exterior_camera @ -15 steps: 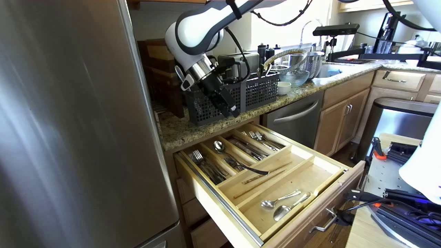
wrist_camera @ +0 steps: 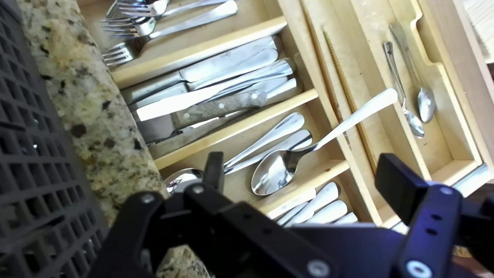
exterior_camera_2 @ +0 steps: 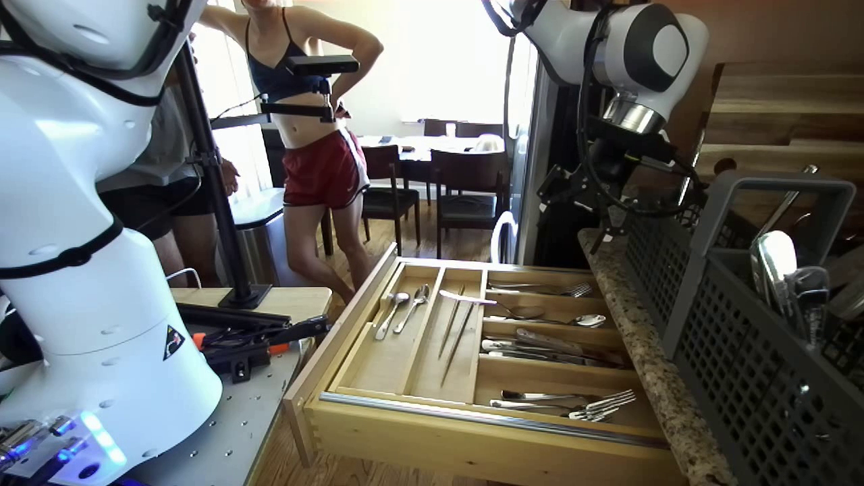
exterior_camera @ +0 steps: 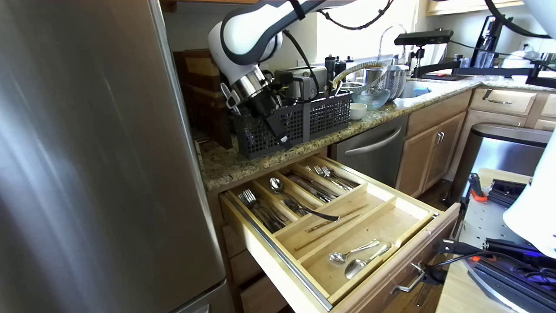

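My gripper is open above the drawer, its fingers spread wide with nothing held between them. Below the gap, in the wrist view, a large spoon (wrist_camera: 273, 173) lies with its bowl in the spoon compartment and its handle slanting over the divider towards the chopsticks (wrist_camera: 340, 69). Other spoons (wrist_camera: 183, 178) rest flat in that compartment. In exterior view 1 the gripper (exterior_camera: 284, 140) hangs in front of the grey basket, higher than the open drawer (exterior_camera: 263, 248). Knives (wrist_camera: 222, 85) and forks (wrist_camera: 127, 48) fill neighbouring compartments. Two small spoons (exterior_camera: 359, 261) lie in the front compartment.
The grey cutlery basket (exterior_camera: 325, 117) stands on the granite counter (exterior_camera: 221, 167) behind the drawer, close to the arm. A steel fridge (exterior_camera: 104, 156) rises at the left. Part of the front compartment is bare. A person (exterior_camera_2: 312, 154) stands beyond the drawer in exterior view 2.
The gripper has shifted slightly left in exterior view 1, with its wrist turned a little. The drawer and its cutlery look the same.
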